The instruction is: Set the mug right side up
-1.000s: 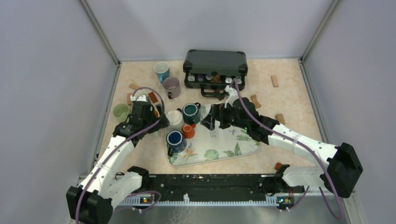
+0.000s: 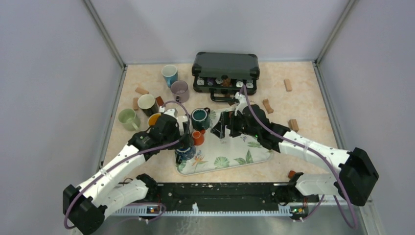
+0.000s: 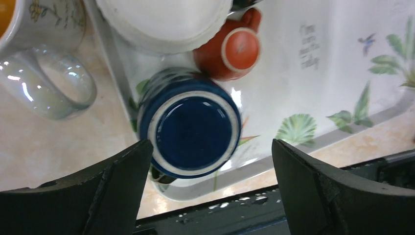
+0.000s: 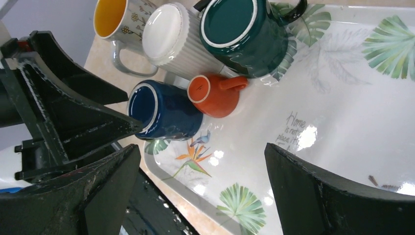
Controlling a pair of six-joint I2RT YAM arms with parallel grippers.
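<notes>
Four mugs lie upside down on the floral tray [image 2: 230, 156]: dark blue [image 3: 191, 132] at the near-left corner, small orange-red [image 4: 215, 98], white ribbed [image 4: 183, 49] and dark green [image 4: 244, 39]. The blue one's base faces up in the left wrist view, centred between the fingertips of my open left gripper, which hovers over it. My right gripper is open above the middle of the tray, with nothing between its fingers.
Upright mugs stand outside the tray at left and back, including green [image 2: 128, 117] and purple [image 2: 180, 89]. A black case [image 2: 225, 63] sits at the back. Wooden blocks are scattered around. The tray's right part is clear.
My left gripper has moved right and toward the front, from beside the white mug to over the blue mug. The right arm is nearly unchanged.
</notes>
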